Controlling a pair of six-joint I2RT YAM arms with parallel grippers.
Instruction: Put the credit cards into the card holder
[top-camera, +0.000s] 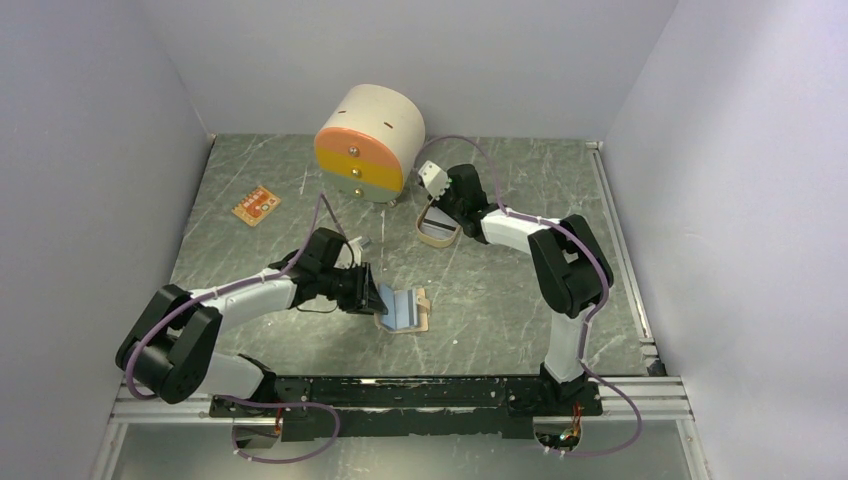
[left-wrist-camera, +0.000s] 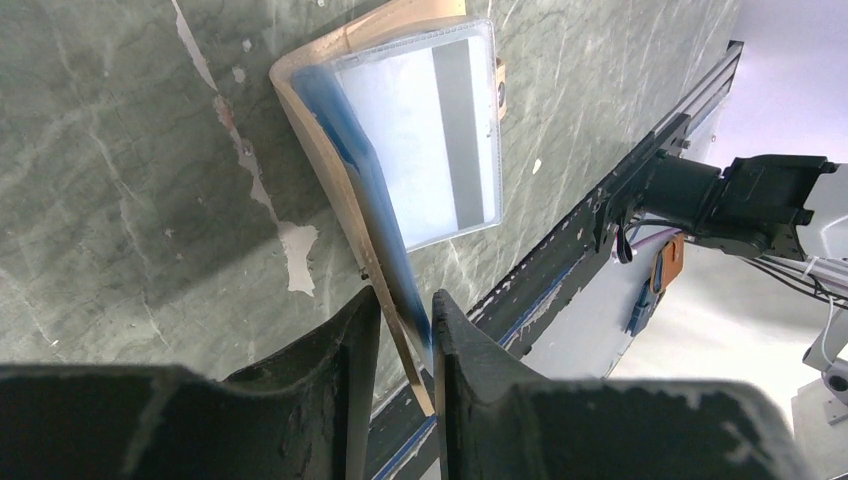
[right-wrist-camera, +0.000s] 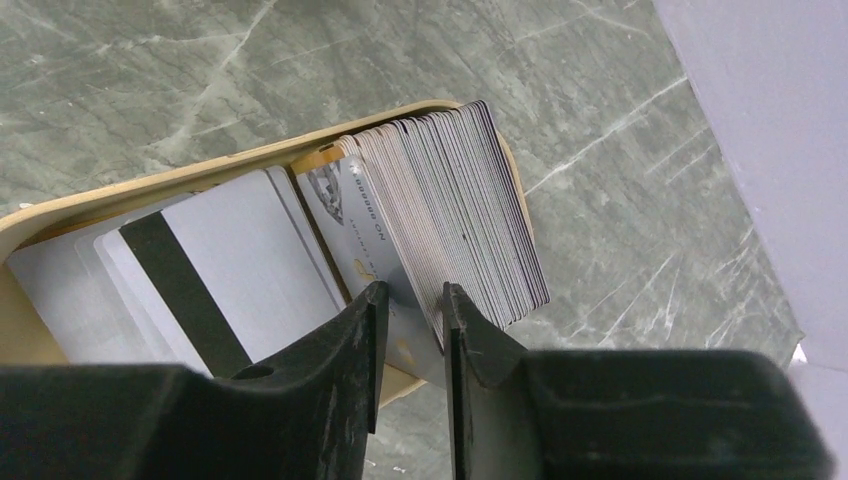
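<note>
The card holder (top-camera: 402, 310) lies spread near the front centre, clear sleeves over a blue and tan cover (left-wrist-camera: 440, 130). My left gripper stands open around the cover's raised edge. In the right wrist view a cream box (right-wrist-camera: 160, 175) holds white and silver cards (right-wrist-camera: 240, 260) and a tightly packed row of cards (right-wrist-camera: 465, 210). My right gripper is at the silver card at the row's left face, its fingers apart on either side of that card's edge; whether they touch it I cannot tell.
A rounded cabinet (top-camera: 370, 130) with coloured drawers stands at the back, just left of the box. An orange card (top-camera: 257, 205) lies at the left. The table (top-camera: 520, 310) is clear at the front right, and walls bound it at back and sides.
</note>
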